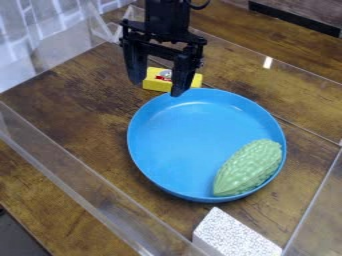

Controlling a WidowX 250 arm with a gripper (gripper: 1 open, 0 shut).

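My black gripper (159, 72) hangs at the top centre, open, its two fingers apart over a small yellow box (190, 82) with a red and white label, which it partly hides. Just in front of the box is a blue plate (181, 145) holding a green bumpy vegetable (249, 166) on its right side.
A white speckled block (235, 237) lies at the bottom right edge. Clear walls border the wooden surface on the left and right. The wood (74, 120) left of the plate is clear.
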